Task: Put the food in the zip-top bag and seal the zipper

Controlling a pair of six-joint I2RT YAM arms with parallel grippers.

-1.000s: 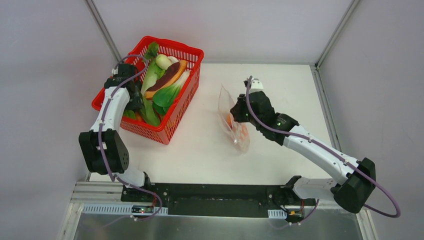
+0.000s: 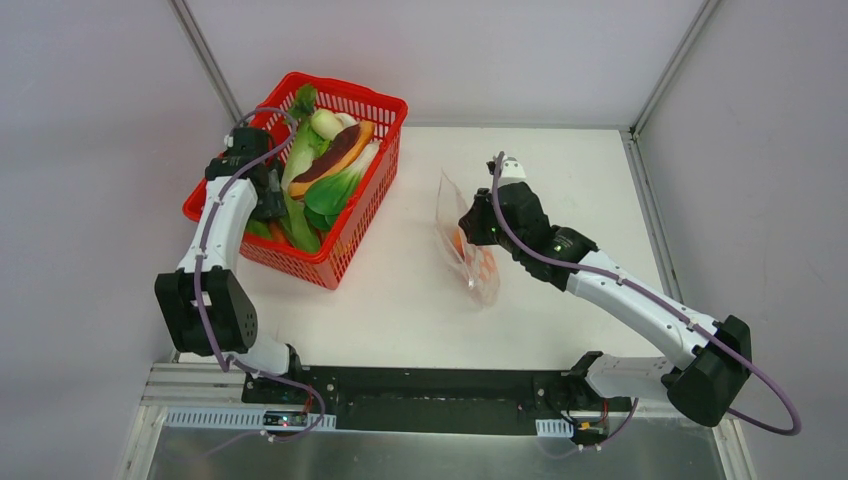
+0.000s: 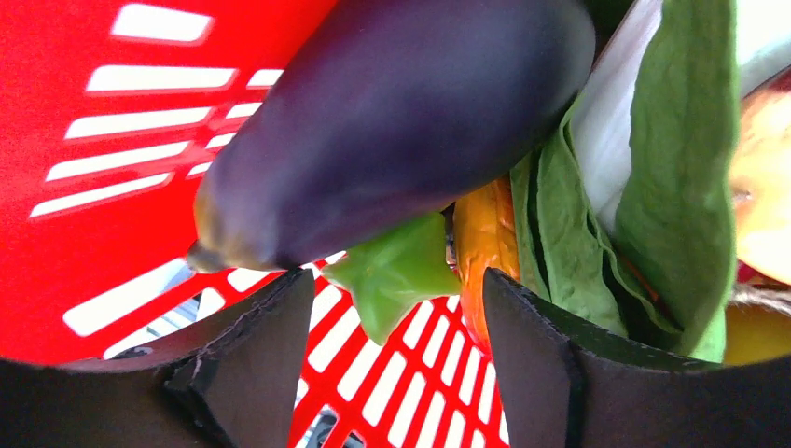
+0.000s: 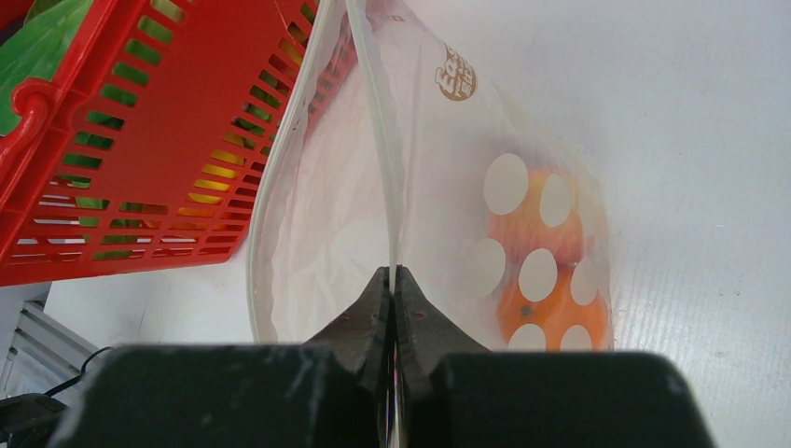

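My right gripper is shut on one edge of the clear zip top bag's mouth. The mouth gapes on its left side, and orange food (image 4: 541, 219) lies inside the bag (image 4: 438, 159), behind its white dots. My left gripper reaches down into the red basket, fingers apart. A green star-shaped fruit (image 3: 396, 271) shows beyond and between its fingertips, partly under a dark eggplant (image 3: 392, 121). Nothing is gripped there. An orange carrot-like piece (image 3: 487, 243) lies right of the star fruit, by the right fingertip.
The red basket (image 2: 345, 255) holds leafy greens (image 2: 345, 185) and an orange-rimmed, brown-centred slice (image 2: 340, 158). Its slatted wall (image 3: 140, 121) stands close left of my left gripper. The white table (image 2: 390, 310) is bare in front.
The right gripper and bag are almost still.
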